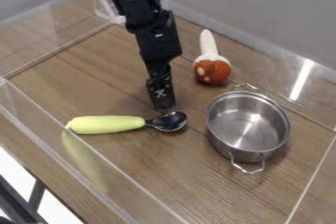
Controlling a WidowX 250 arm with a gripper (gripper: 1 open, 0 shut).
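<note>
My black gripper (160, 94) hangs low over the wooden surface near the middle, just behind a spoon (167, 122) with a dark bowl. The spoon's pale yellow-green handle (105, 125) reaches left. A steel pot (247, 120) with wire handles stands to the right. Behind it lies a brown-and-red round object with a white stem or handle (211, 69). Whether my fingers are open or shut is unclear from this view.
The wooden board (73, 71) is bare to the left and at the front. Grey walls close it in at the back, and clear low panels edge the left and right.
</note>
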